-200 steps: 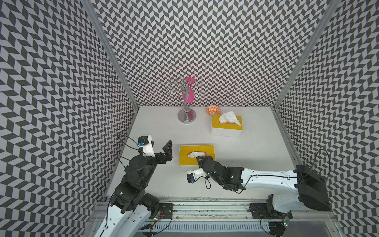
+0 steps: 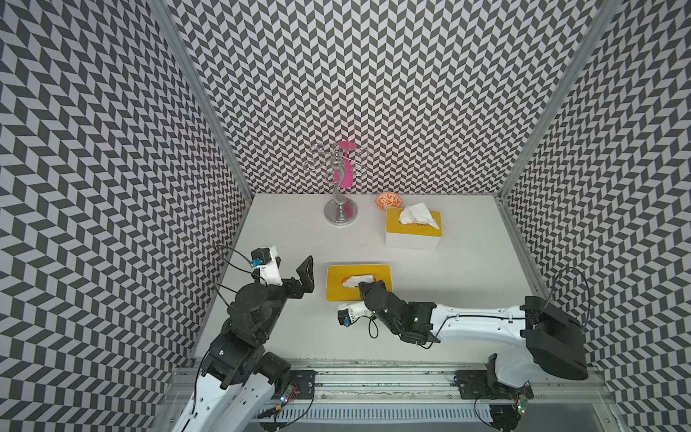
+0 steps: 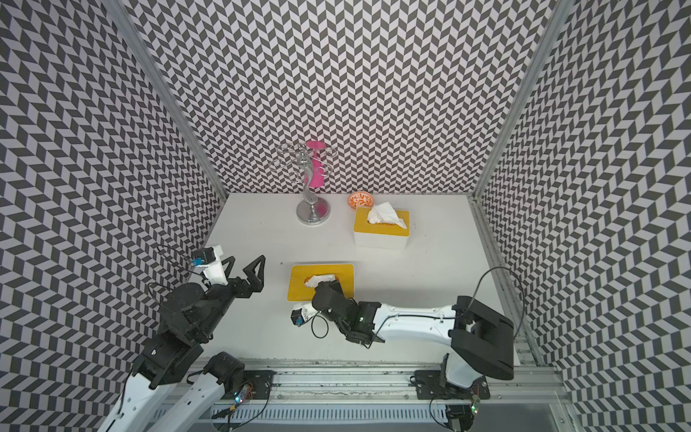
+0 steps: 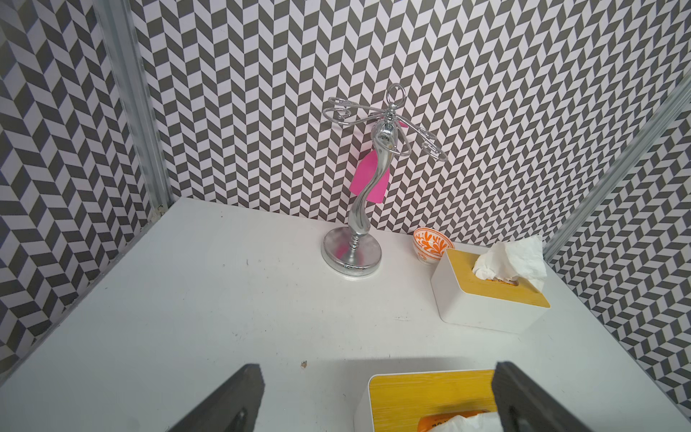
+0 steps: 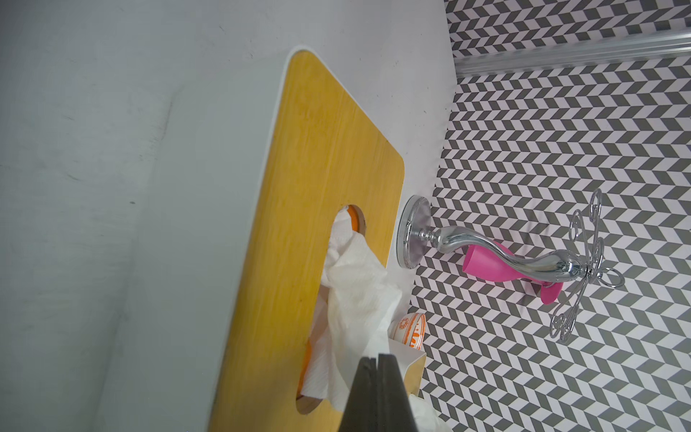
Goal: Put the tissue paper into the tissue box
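Observation:
The near tissue box (image 2: 338, 291), white with a yellow lid, lies in the table's middle front; crumpled tissue paper (image 5: 360, 302) sits in and out of its slot, partly over the lid. My right gripper is shut, its tips at the tissue beside the slot in the right wrist view; no tissue clearly shows held between them. My left gripper (image 3: 244, 266) stands open to the left of the box, empty, its blurred fingers framing the bottom of the left wrist view.
A second tissue box (image 2: 410, 234) with tissue on top stands back right, beside an orange-patterned bowl (image 2: 388, 198). A chrome stand (image 2: 339, 212) with a pink object is at the back. The table's left side is clear.
My right arm has moved slightly left, its gripper still over the near box. The left arm and the boxes look unchanged.

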